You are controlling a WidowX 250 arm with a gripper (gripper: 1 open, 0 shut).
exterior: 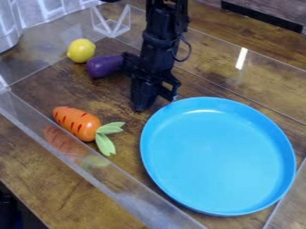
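My black gripper [150, 92] is low over the wooden table, just behind the rim of a large blue plate [217, 157]; its fingers are bunched together and look shut, with nothing visible between them. An orange toy carrot with pale green leaves [79, 125] lies at the left front. A purple eggplant [103, 64] sits left of the arm, behind the gripper, and a yellow lemon [80, 50] is farther back at the left.
Clear plastic walls run along the left and front of the work area. A white object [6, 27] stands at the top left corner. The table right of the arm, behind the plate, is mostly clear.
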